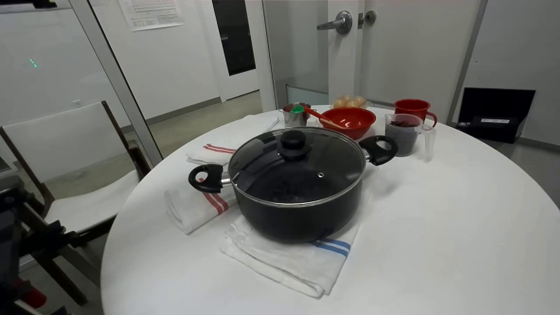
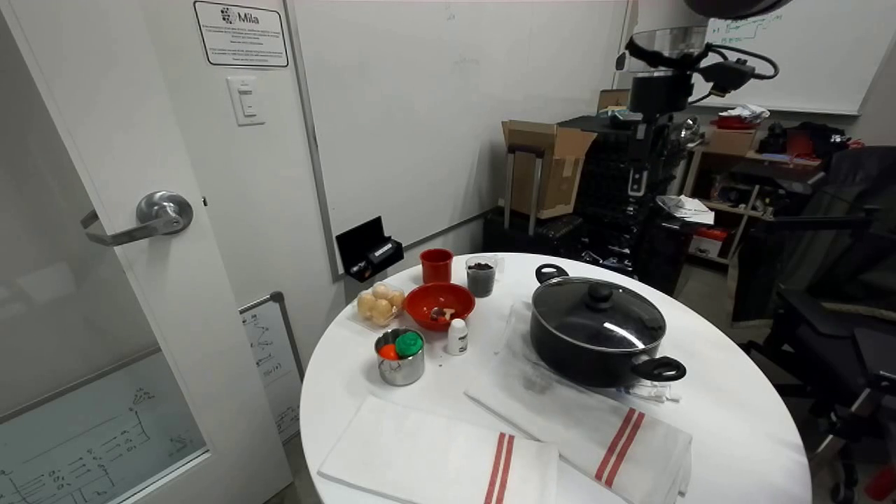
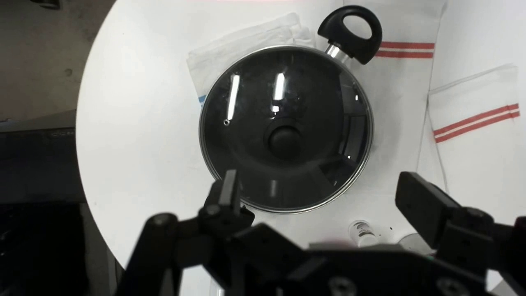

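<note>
A black pot (image 1: 299,220) stands on a folded white towel with blue stripes (image 1: 331,246), covered by a glass lid (image 2: 567,322) with a round black knob (image 1: 292,144). From above, in the wrist view, the lid's knob (image 3: 285,142) lies beyond my fingertips. My gripper is open, its two fingers wide apart with nothing held between them. In exterior view 2 the gripper (image 2: 638,180) hangs high above the table, pointing down. It does not show clearly in exterior view 1.
Around the table's far side are a red bowl (image 2: 458,294), a red mug (image 2: 436,266), a measuring cup (image 2: 480,280), eggs (image 2: 380,304), a metal cup (image 2: 400,369) and a small white bottle (image 2: 457,337). Red-striped towels (image 2: 437,449) lie beside the pot. One side of the table (image 1: 451,225) is bare.
</note>
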